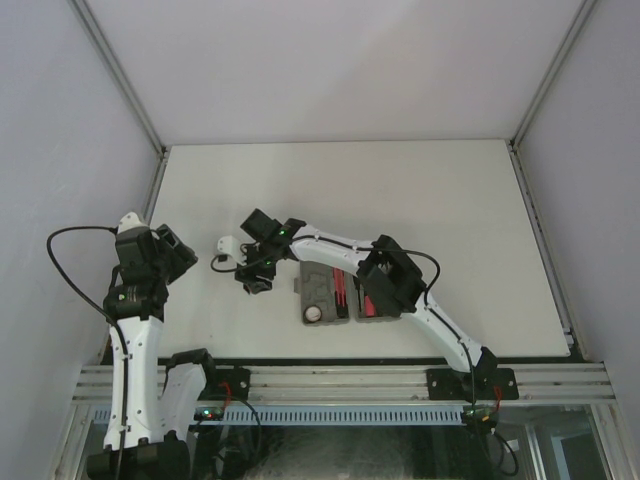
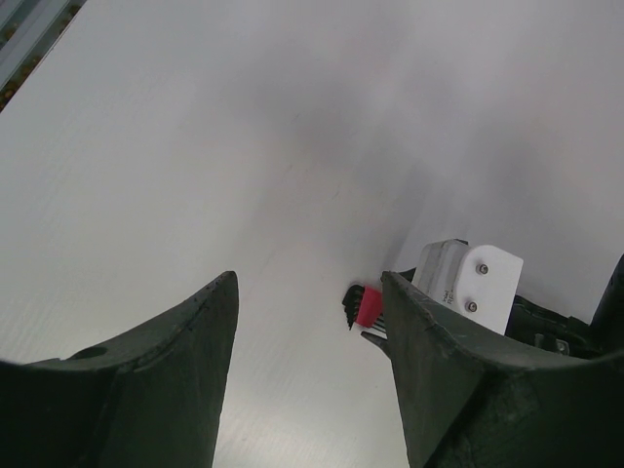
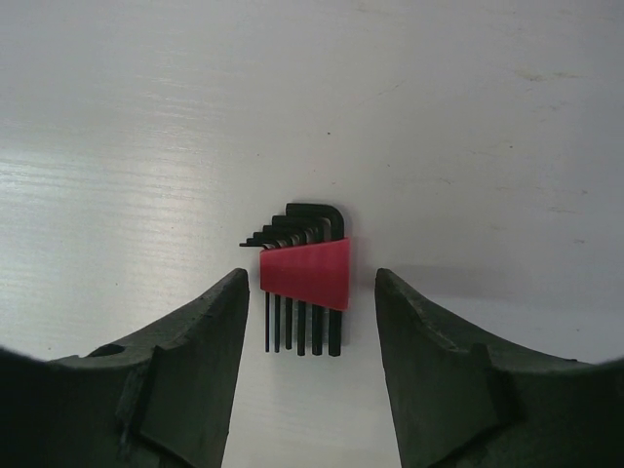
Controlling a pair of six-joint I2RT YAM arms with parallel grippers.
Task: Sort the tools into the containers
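Observation:
A hex key set in a red holder (image 3: 304,268) lies on the white table in the right wrist view, its black keys showing above and below the holder. My right gripper is over it, fingers apart on either side, with a gap visible at both sides of the holder. In the left wrist view the set (image 2: 369,306) is partly hidden. My left gripper stands open at the table's left, nothing between its fingers. A grey two-part toolbox (image 1: 318,290) holds red-and-black tools and a pale round item; the right arm covers part of it.
The table (image 1: 420,180) is bare at the back and right. Aluminium rails run along its sides and front. The right arm stretches across the middle from the front right.

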